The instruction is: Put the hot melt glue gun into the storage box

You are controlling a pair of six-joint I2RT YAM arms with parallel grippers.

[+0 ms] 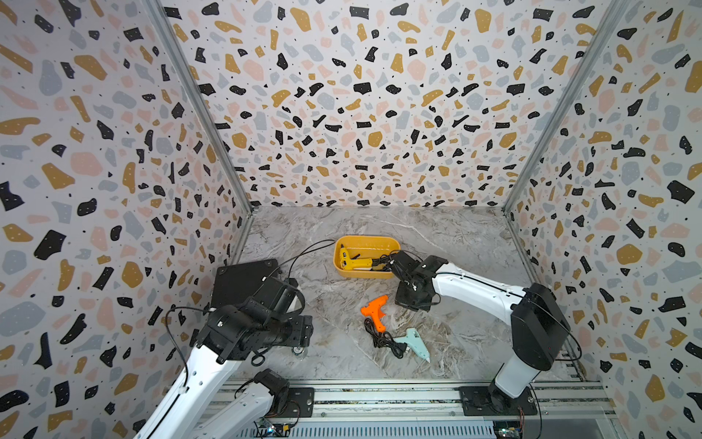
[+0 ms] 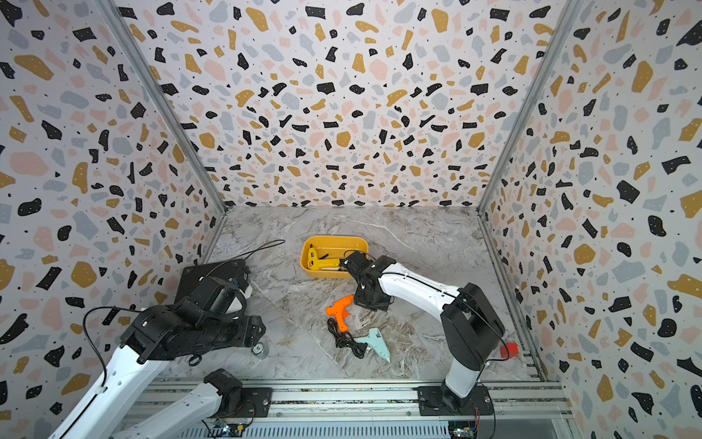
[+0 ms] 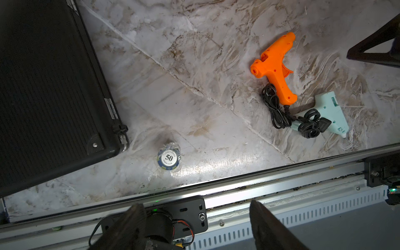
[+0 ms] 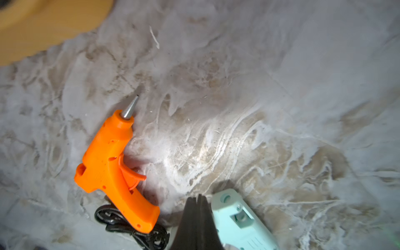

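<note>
An orange glue gun (image 1: pixel 374 310) (image 4: pixel 107 152) lies on the marble table with its coiled black cord. Beside it lies a mint glue gun (image 1: pixel 415 344) (image 4: pixel 240 220) with its own cord. The yellow storage box (image 1: pixel 365 243) behind them holds a yellow tool (image 1: pixel 357 263). My right gripper is shut with nothing showing between its fingers, over the table beside the two guns. My left gripper hangs open at the left, above the table's front edge.
A black case (image 3: pixel 50 91) covers the left of the table, with a packaged 50 chip (image 3: pixel 168 157) beside it. The back and right of the table are mostly clear. A red item (image 2: pixel 508 349) sits at the front right edge.
</note>
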